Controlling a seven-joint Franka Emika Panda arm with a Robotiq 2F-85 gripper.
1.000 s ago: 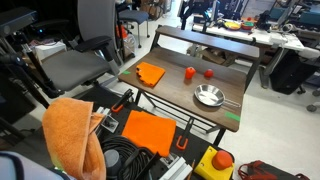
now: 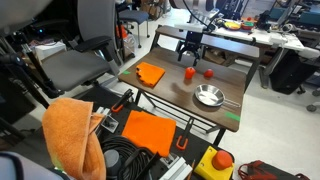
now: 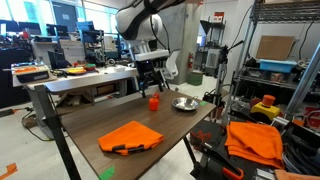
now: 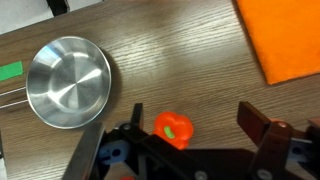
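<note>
Above the wooden table, my gripper (image 2: 190, 48) hangs open, its fingers pointing down. Nothing is between them, and in exterior view 1 it is clear of the tabletop. Two small red things stand below: an orange-red one (image 2: 189, 72) and a darker red one (image 2: 208, 72). In the wrist view a round red thing with a green top (image 4: 173, 129) shows between the spread fingers, lower down on the table. Another bit of orange-red (image 4: 299, 151) is mostly hidden by the left finger. A metal pan (image 4: 70, 83) with a thin handle lies to the left there.
An orange cloth (image 2: 150, 74) lies at the table's left end in exterior view 1. Bare wood (image 4: 185, 50) separates pan and cloth. On the floor are another orange cloth (image 2: 148, 131), cables (image 2: 125, 155) and a yellow box (image 2: 213, 163).
My gripper has come down from above the table's far side and now hangs lower over it, near the red things. The pan, cloth and red things have not moved.
</note>
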